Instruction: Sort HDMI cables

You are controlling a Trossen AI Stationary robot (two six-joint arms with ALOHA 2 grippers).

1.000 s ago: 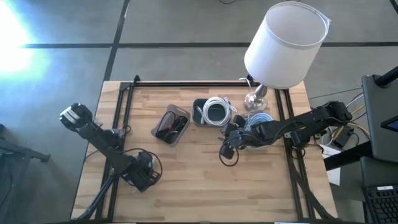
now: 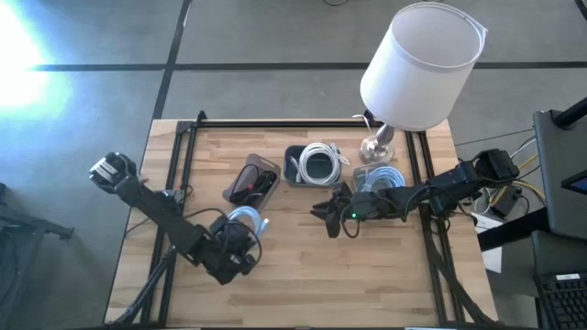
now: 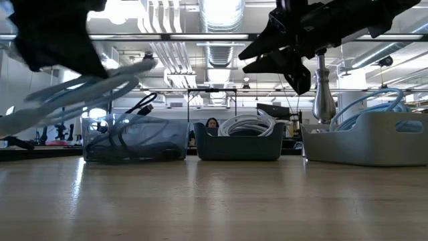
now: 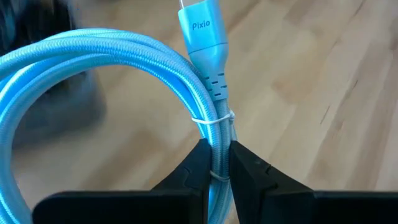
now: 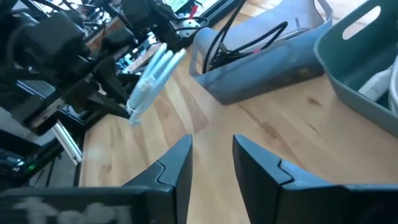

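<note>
A light blue cable coil [image 4: 180,81], with a connector marked Pixio, is pinched at its tied side by my left gripper, raised off the table. In the right wrist view the same coil [image 5: 152,81] hangs from the left fingers, clear of the wood. My right gripper stands open and empty, above the table near the bins. The left bin [image 2: 263,167] holds black cables, the dark green middle bin [image 3: 234,148] a white cable coil [image 2: 319,163]. Inside the right bin [image 3: 364,140] lies another light blue coil [image 2: 383,178], partly behind the right arm.
A white-shaded lamp [image 2: 424,64] rises at the back right, beside the right bin. Black frame bars [image 2: 179,183] run along the table sides. Bare wood [image 2: 339,266] fills the middle and front.
The left gripper has moved right, and the light blue coil now shows beside it.
</note>
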